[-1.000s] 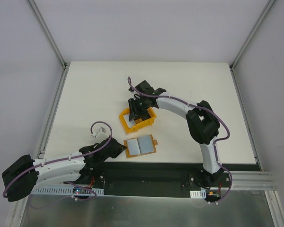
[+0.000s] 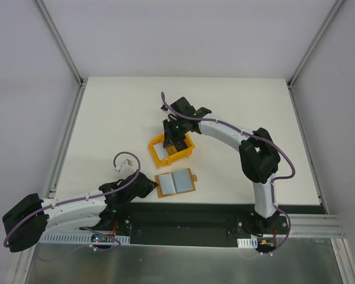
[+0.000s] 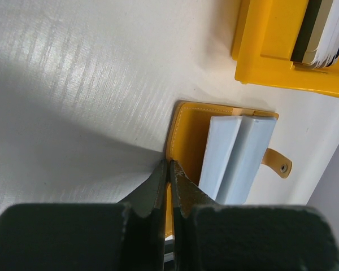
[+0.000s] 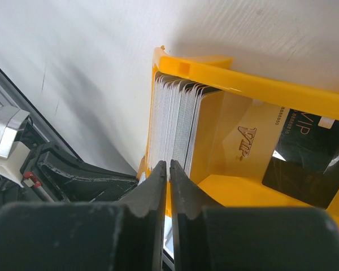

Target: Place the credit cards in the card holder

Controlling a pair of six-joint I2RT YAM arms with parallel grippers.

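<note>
The tan card holder [image 2: 160, 185] lies open near the table's front edge, its pale sleeves [image 3: 250, 158] fanned up in the left wrist view. My left gripper is shut at the holder's left edge; whether that edge is pinched is unclear. In the yellow tray [image 2: 189, 152] stand a row of white-edged cards [image 4: 173, 116], a gold VIP card [image 4: 246, 135] and black cards [image 4: 311, 138]. Over the tray, my right gripper is shut, its tips by the white card edges. Nothing shows clearly between its fingers.
The tray's raised yellow rim [image 4: 260, 87] runs close around the cards. The left arm [image 4: 73, 175] reaches near the tray in the right wrist view. A strap with a snap [image 3: 278, 163] sticks out from the holder's right side. Much of the white table [image 2: 124, 106] is bare.
My right gripper has shifted slightly to the right over the tray, and its arm has swung a little right too. The left arm, the holder and the tray stay put.
</note>
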